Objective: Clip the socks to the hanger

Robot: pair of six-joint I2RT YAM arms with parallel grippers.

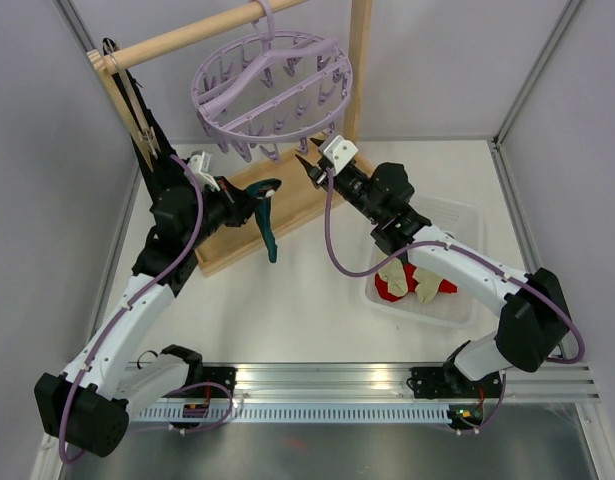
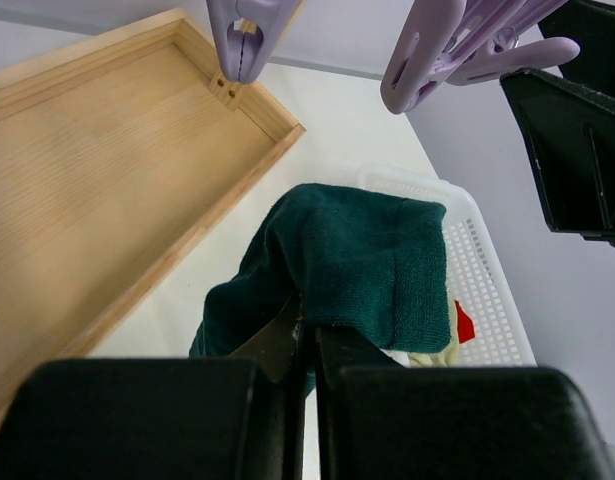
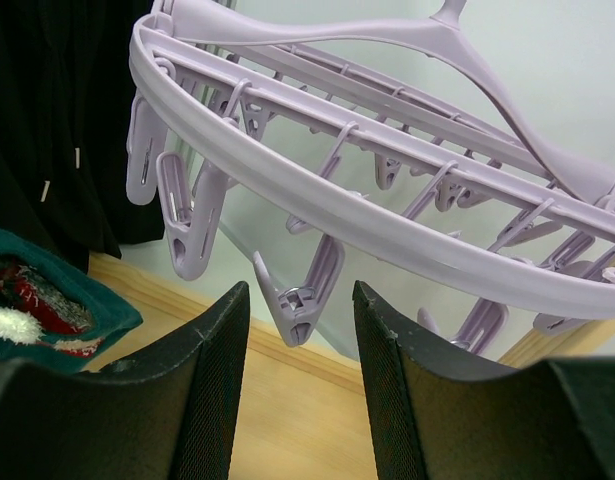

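Observation:
A dark green sock (image 2: pixel 357 255) is pinched in my left gripper, its folded end sticking up and the rest hanging down in the top view. The round purple hanger (image 1: pixel 272 90) hangs from the wooden bar, with clips all round its rim. In the right wrist view, one clip (image 3: pixel 302 285) of the hanger lies between and beyond the two spread fingers of my right gripper. No finger appears to touch it. The sock's open end (image 3: pixel 47 300) shows at the left of that view.
A white basket (image 1: pixel 467 225) on the right holds red and cream socks (image 1: pixel 394 277). A shallow wooden tray (image 1: pixel 227 255) lies beneath the hanger. Black cloth (image 1: pixel 157 160) hangs at the left. The front middle of the table is clear.

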